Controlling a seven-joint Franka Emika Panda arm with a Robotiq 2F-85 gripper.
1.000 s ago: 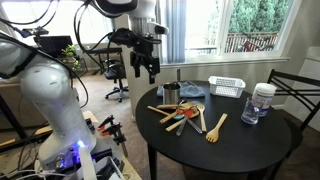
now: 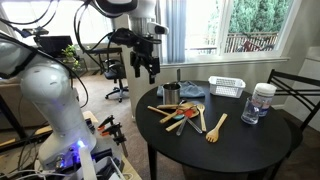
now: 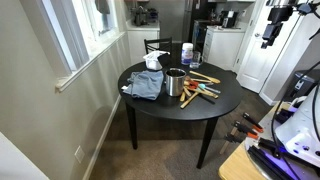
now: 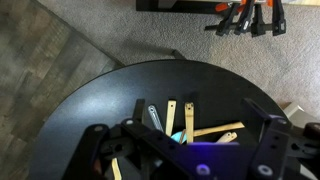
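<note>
My gripper (image 2: 144, 72) hangs above the left part of the round black table, its fingers apart and nothing between them. The wrist view looks down past the open gripper at the table's edge and several utensils. On the tabletop lie loose wooden utensils, among them a slotted wooden spatula (image 2: 213, 134) set apart at the right. A metal canister (image 2: 171, 93) stands behind the pile; exterior view 2 shows the same canister (image 3: 176, 80) beside a crumpled grey-blue cloth (image 3: 146, 86).
A white basket (image 2: 227, 87) sits toward the table's far side. A white tub with a blue band (image 2: 262, 97) stands at the right. Bare tabletop lies in front of the utensils. Chairs and a window are behind.
</note>
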